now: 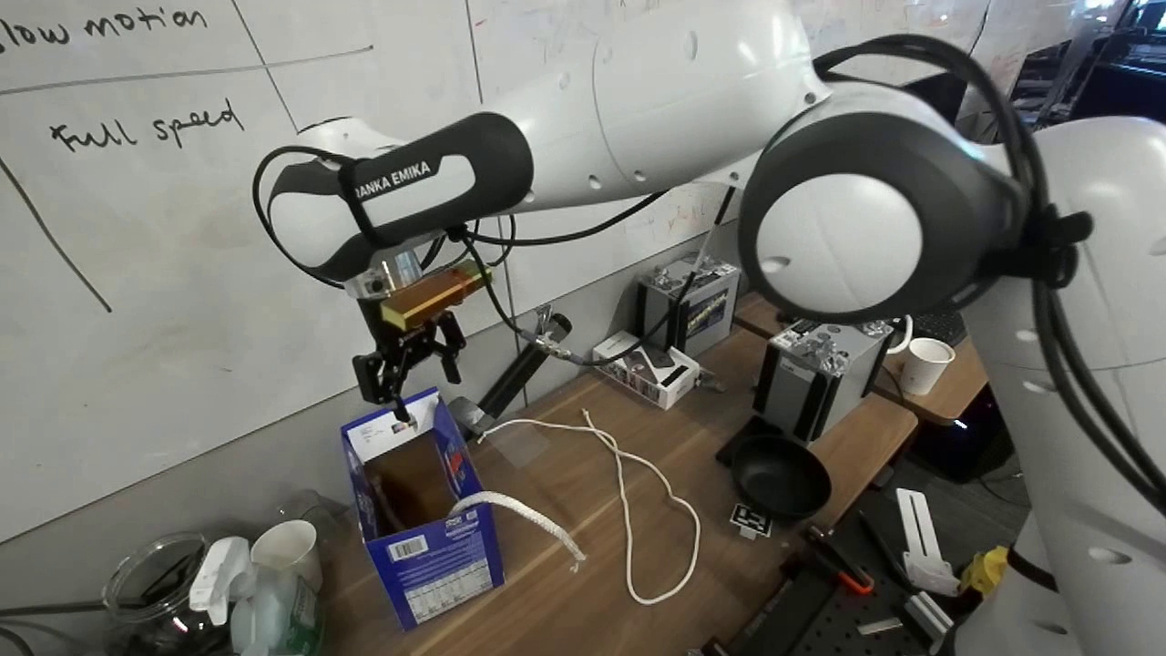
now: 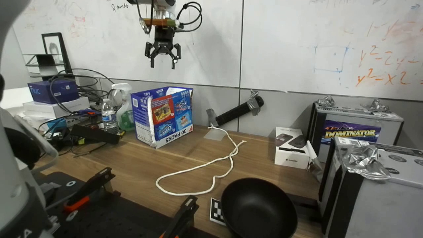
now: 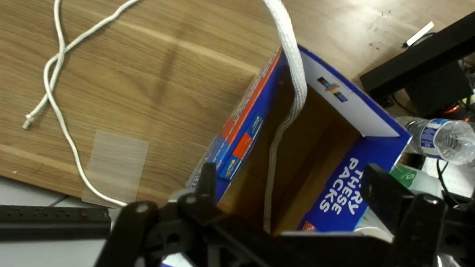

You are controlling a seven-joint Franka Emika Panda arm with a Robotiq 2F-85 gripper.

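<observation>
My gripper [image 2: 163,66] hangs well above the blue box, fingers spread apart and empty. The open-topped blue box [image 1: 444,561] stands on the table near the whiteboard wall. A thick white rope [image 1: 525,512] drapes over the box's rim; in the wrist view one part of this rope [image 3: 299,84] runs down inside the box and the other hangs outside. A thinner white cord [image 2: 174,173] lies in a crossed loop on the wooden table beside the box. Apart from the rope, the visible part of the box's inside looks bare; its near end is hidden behind my gripper.
A black pan [image 2: 259,208], a white box [image 2: 291,154] and grey battery-like blocks [image 2: 368,198] stand right of the cord. Close to the blue box are a spray bottle [image 2: 126,111] and a water bottle [image 2: 109,117]. A black bar [image 2: 234,113] is taped against the wall.
</observation>
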